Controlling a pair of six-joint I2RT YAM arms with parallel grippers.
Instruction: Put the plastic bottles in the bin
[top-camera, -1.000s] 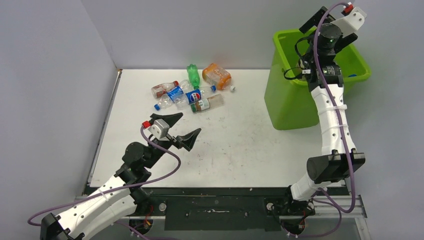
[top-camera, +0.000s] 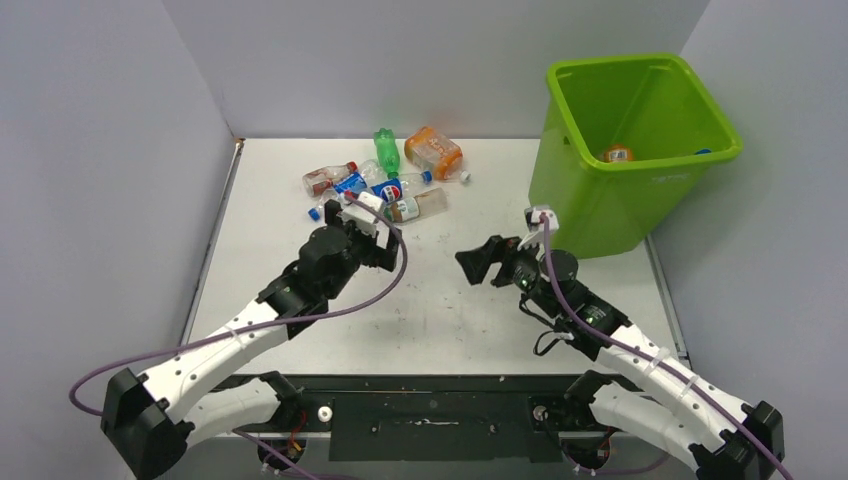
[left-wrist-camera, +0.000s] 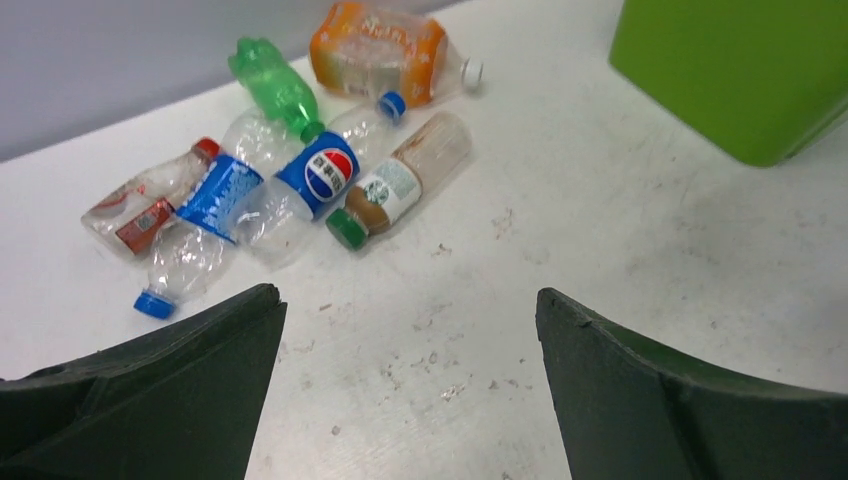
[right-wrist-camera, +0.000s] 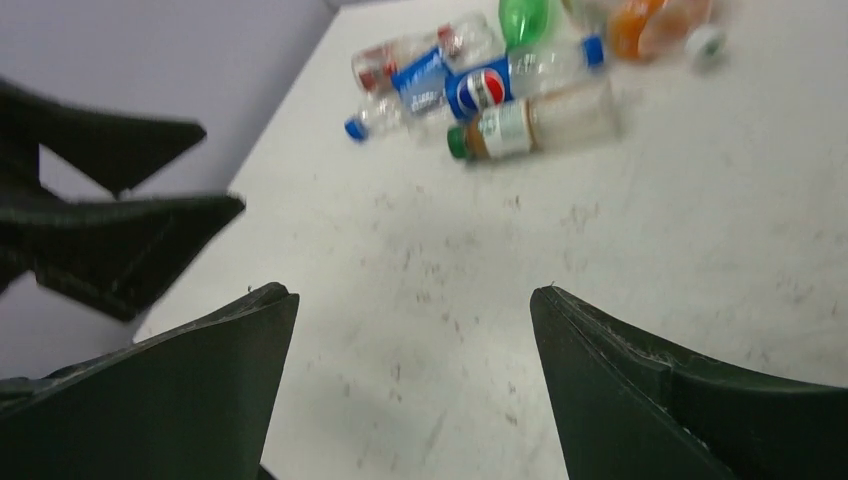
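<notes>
Several plastic bottles lie clustered at the table's back left: a green bottle, an orange-labelled bottle, a Pepsi bottle, a green-capped bottle, a red-capped bottle and a blue-labelled bottle. Just in front of the group, my left gripper is open and empty, partly covering bottles in the top view. My right gripper, its fingers apart with nothing between, hangs over the table's middle right, well short of the bottles. The green bin stands at the back right.
Inside the bin are an orange-labelled item and something blue. Bare white table separates the two grippers and extends to the front edge. Walls close off the back and sides.
The right arm has swung from over the bin, forward and left, down to the table's middle right. My left gripper has advanced toward the bottles and turned. The bottles look unmoved.
</notes>
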